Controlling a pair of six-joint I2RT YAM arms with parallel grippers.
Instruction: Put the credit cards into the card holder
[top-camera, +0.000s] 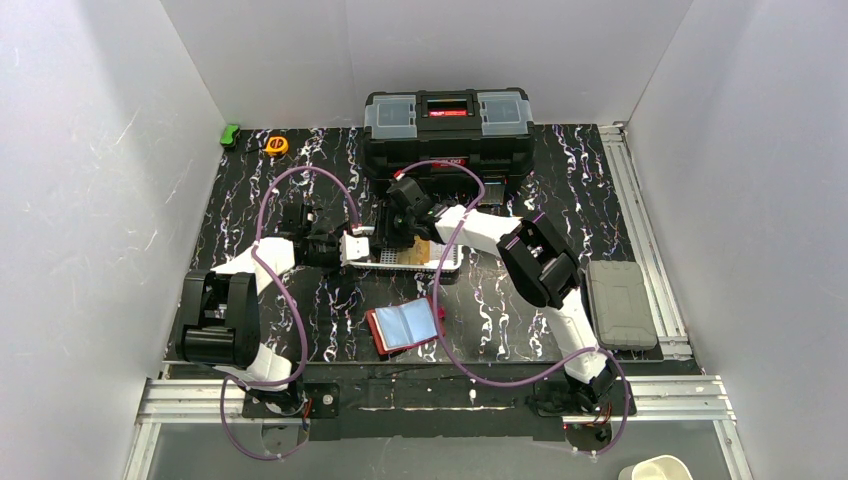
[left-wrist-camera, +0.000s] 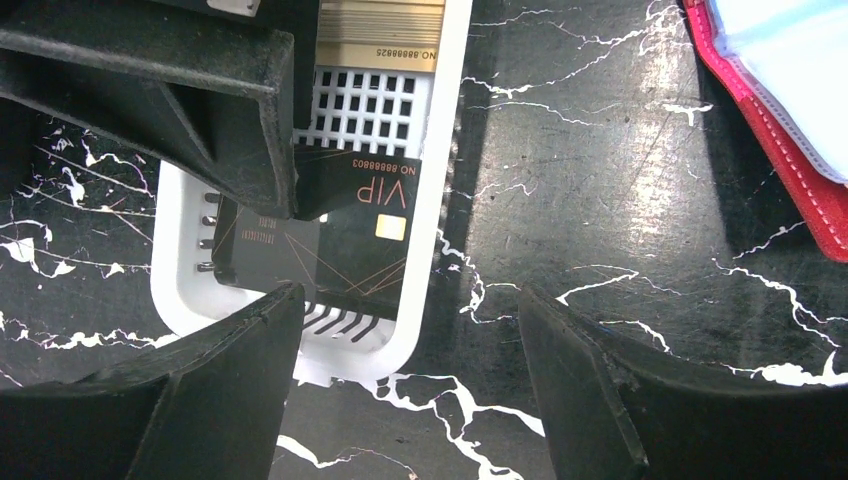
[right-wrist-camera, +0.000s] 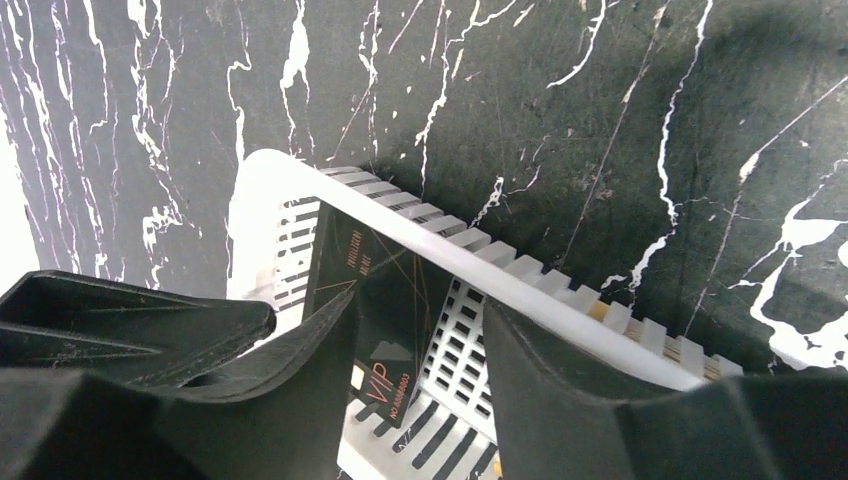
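Note:
A black VIP card (left-wrist-camera: 345, 225) lies in one end of a white slotted basket (left-wrist-camera: 448, 120); a gold card (left-wrist-camera: 380, 50) lies farther along it. In the right wrist view the black card (right-wrist-camera: 385, 290) rests tilted on the basket floor. My right gripper hangs over the basket near this card, fingers parted and nothing clearly held. At the basket's left end, my left gripper is open and empty. The card holder (top-camera: 405, 325), red with clear bluish sleeves, lies spread open in front of the basket.
Behind the basket stands a black toolbox (top-camera: 448, 135). A grey case (top-camera: 620, 305) lies at the right edge, a yellow tape measure (top-camera: 276, 146) at the back left. Both arms crowd close together over the basket. Dark marble tabletop is bare around the holder.

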